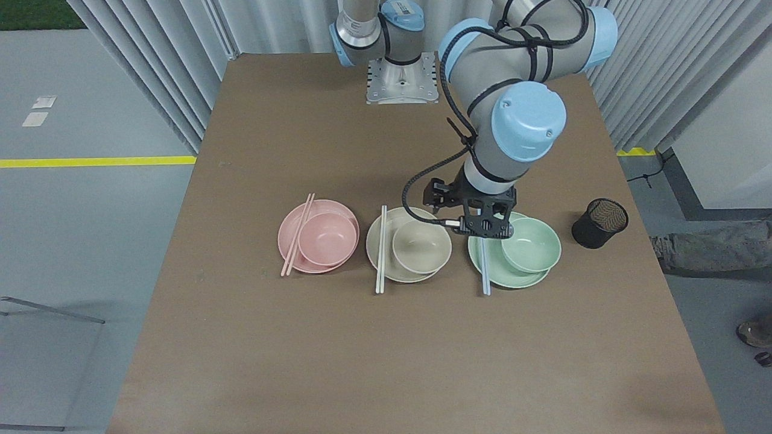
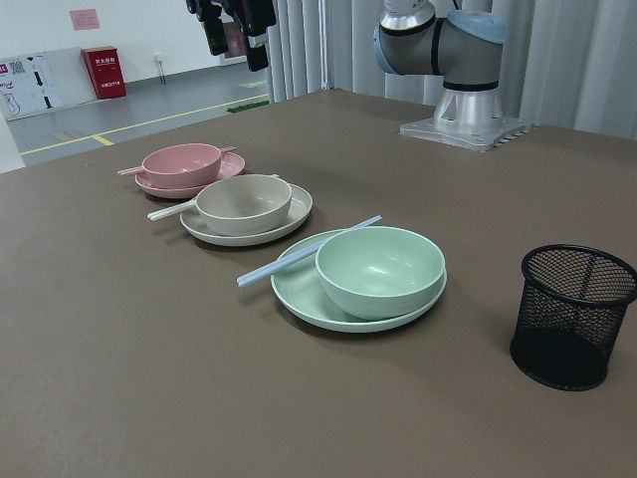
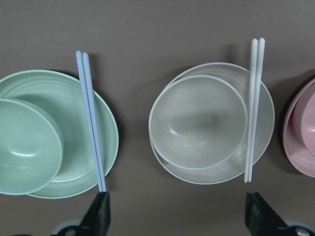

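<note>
My gripper is high over the table, open, with nothing between its widely spaced fingers in the wrist view. Below are three settings of plate, bowl and chopstick pair: a pink bowl (image 1: 327, 239) with pink chopsticks (image 1: 292, 246), a cream bowl (image 1: 421, 249) with white chopsticks (image 1: 380, 264), and a green bowl (image 1: 530, 249) with light blue chopsticks (image 1: 485, 271). In the front view the gripper partly hides the upper ends of the blue chopsticks and the green plate.
A black mesh cup (image 1: 599, 223) stands right of the green setting. The arm's base (image 1: 401, 88) is at the table's back edge. The front of the table (image 1: 412, 361) is clear.
</note>
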